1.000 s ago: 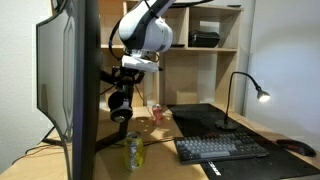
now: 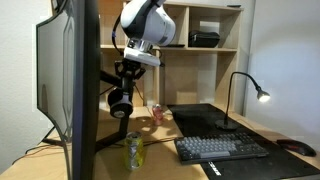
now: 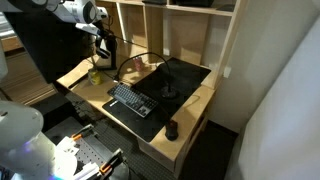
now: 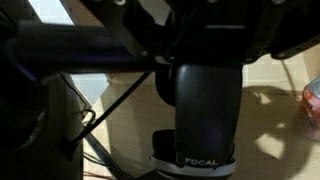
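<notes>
Black headphones [image 4: 207, 110] with FOCAL lettering hang below my gripper [image 2: 127, 74], which is shut on their band. In the wrist view, the broad band fills the middle, with a dark ear cup at its lower end. Exterior view 1 shows the headphones [image 2: 121, 103] above the desk, beside the large dark monitor [image 2: 83, 90]. The exact grip of the fingers is hard to make out against the black band.
A yellow-green can [image 2: 134, 150] stands near the monitor, and a red can [image 2: 157, 115] farther back. The keyboard [image 2: 220, 147], desk lamp [image 2: 262, 96] and dark mouse [image 2: 296, 147] occupy the right side. Black cables [image 4: 105, 115] run beside the headphones.
The arm's upper links have shifted and the gripper has risen slightly. The headphones remain hanging in nearly the same place. The cans and keyboard have not moved.
</notes>
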